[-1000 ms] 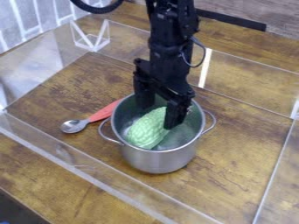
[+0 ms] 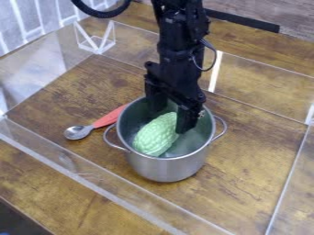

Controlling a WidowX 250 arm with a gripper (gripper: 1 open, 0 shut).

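Observation:
A metal pot (image 2: pixel 166 163) with two wire handles stands on the wooden table. Inside it lies a green textured vegetable-like object (image 2: pixel 154 136). My black gripper (image 2: pixel 170 101) hangs over the pot, its fingers spread open at the rim above and around the far end of the green object. A spoon with a red handle and silver bowl (image 2: pixel 79 131) rests on the table left of the pot.
The wooden tabletop (image 2: pixel 252 174) is clear to the right and at the front left. Clear panels edge the table along the left and right, and a small white frame (image 2: pixel 95 39) stands at the back left.
My gripper has shifted slightly to the right within the pot's upper area; the pot and green object look nearly unmoved.

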